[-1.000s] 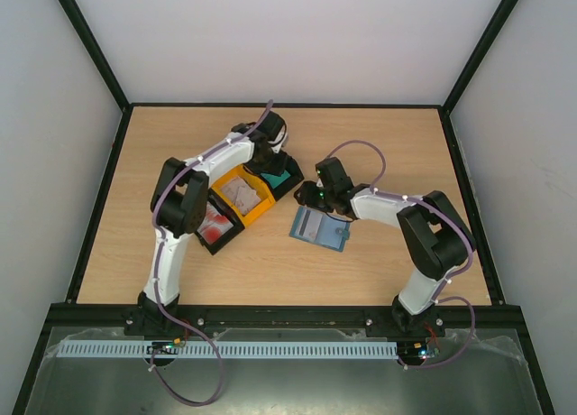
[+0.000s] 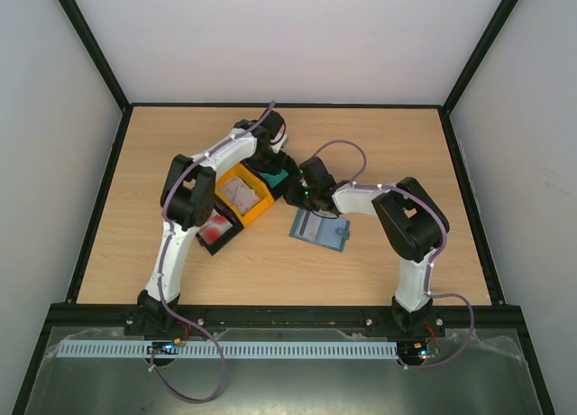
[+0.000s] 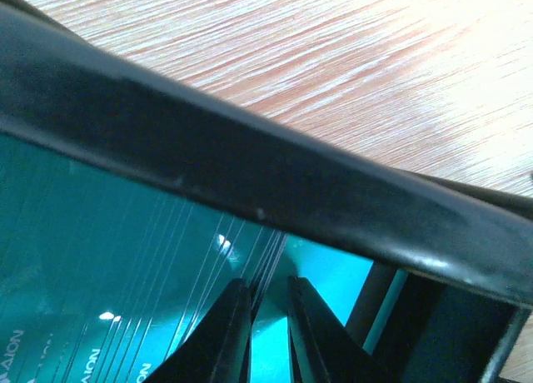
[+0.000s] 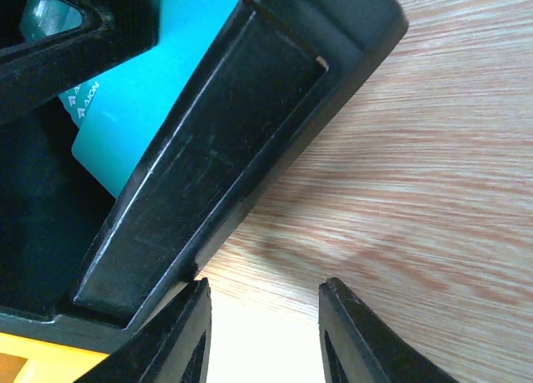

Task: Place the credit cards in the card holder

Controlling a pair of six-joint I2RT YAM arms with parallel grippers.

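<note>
A tiered organizer holds teal cards point(image 4: 146, 83) in its black top compartment, pink-white cards in the yellow one point(image 2: 242, 194) and red-white cards in the lowest point(image 2: 216, 225). My left gripper is down among the teal cards, its fingers close around their edges; how firmly it holds any is hard to tell. My right gripper is beside the black compartment's outer wall point(image 4: 200, 166), fingertips apart; whether it grips anything is unclear. A blue-grey card holder point(image 2: 315, 235) lies below the right gripper in the top view.
The wooden table point(image 2: 379, 135) is clear at the back right and along the front. Walls surround the table at back and sides.
My right gripper has moved left toward the organizer's black end. My left arm has shifted only slightly.
</note>
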